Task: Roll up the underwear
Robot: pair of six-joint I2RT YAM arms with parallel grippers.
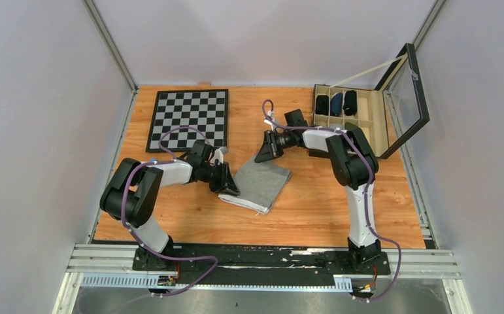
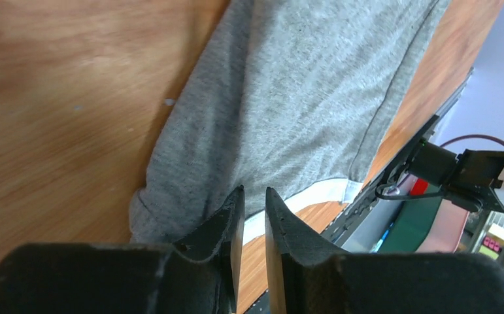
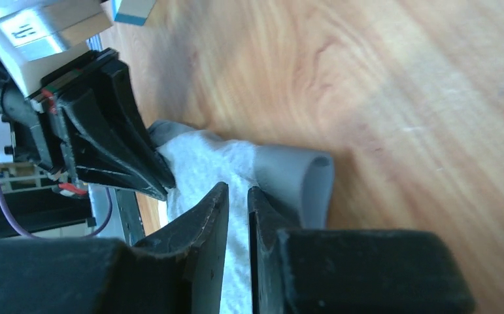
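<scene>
The grey underwear (image 1: 262, 186) lies folded flat on the wooden table, its white waistband toward the front. My left gripper (image 1: 229, 190) is down at its front-left corner, shut on the fabric; in the left wrist view the cloth (image 2: 314, 98) spreads beyond the fingertips. My right gripper (image 1: 262, 154) is at the back corner, where a folded edge (image 3: 291, 170) sits just beyond its fingertips; the fingers stand close together, and whether cloth is between them is hard to tell.
A checkerboard (image 1: 187, 111) lies at back left. An open compartment box (image 1: 370, 111) with rolled dark items stands at back right, beside the right arm. The table is clear at front left and front right.
</scene>
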